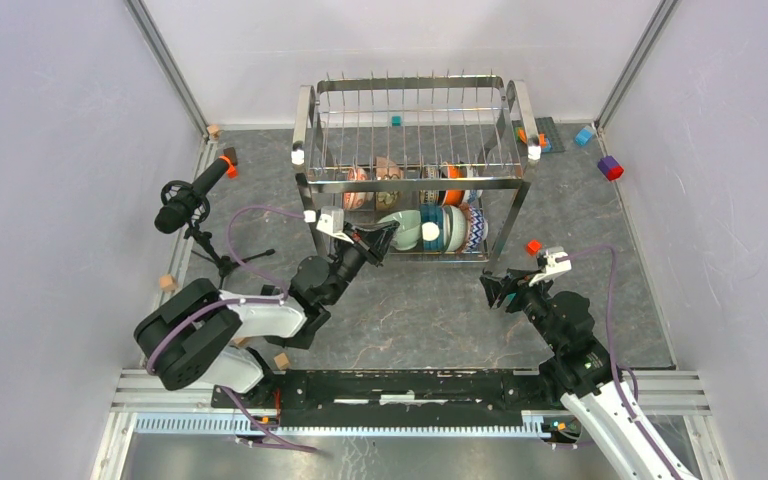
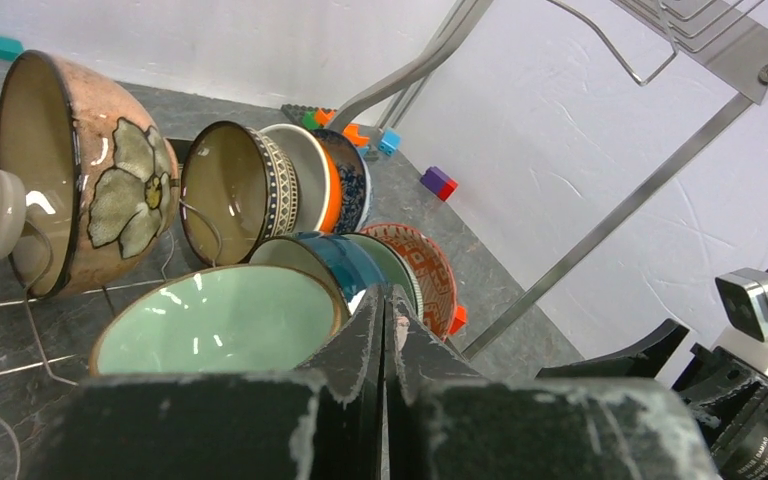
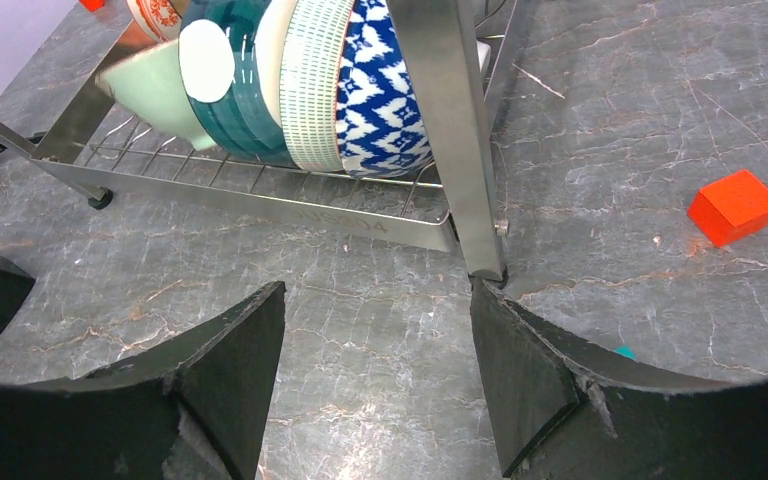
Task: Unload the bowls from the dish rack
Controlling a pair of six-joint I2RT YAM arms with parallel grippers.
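Observation:
The pale green bowl (image 2: 218,322) stands tilted at the front of the dish rack (image 1: 415,184). My left gripper is shut at its left side, apparently with the thin rim between the fingers, whose hold on it is mostly hidden. To its right, the teal bowl (image 3: 243,85), the cream textured bowl (image 3: 312,85) and the blue-and-white patterned bowl (image 3: 383,95) lean in a row. Behind are a flower bowl (image 2: 120,185), a brown bowl (image 2: 232,188) and an orange-and-white bowl (image 2: 312,180). My right gripper stands open and empty before the rack's right leg.
A red cube (image 3: 735,207) lies right of the rack. A black stand (image 1: 222,255) occupies the left side. The rack's right post (image 3: 450,120) rises beside the patterned bowl. The grey floor (image 1: 430,320) in front of the rack is clear.

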